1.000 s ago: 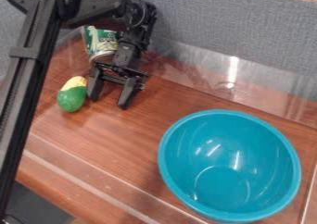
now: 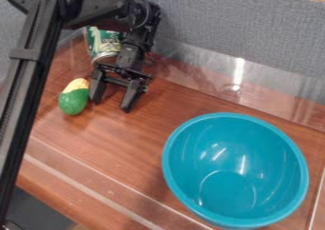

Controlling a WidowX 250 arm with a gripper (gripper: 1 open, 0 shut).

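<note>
My black gripper [image 2: 112, 100] hangs low at the upper left with its fingers apart and nothing visible between them. Just to its left on the wooden surface lies a green object with a yellow part [image 2: 72, 99]. A green-and-white can [image 2: 102, 42] stands behind the gripper, partly hidden by it. A large blue bowl [image 2: 234, 177] sits at the lower right.
A clear barrier [image 2: 254, 105] runs along the back before a grey padded wall [image 2: 248, 44]. The wooden surface [image 2: 121, 158] is bare between the gripper and the bowl. My arm covers the left edge of the view.
</note>
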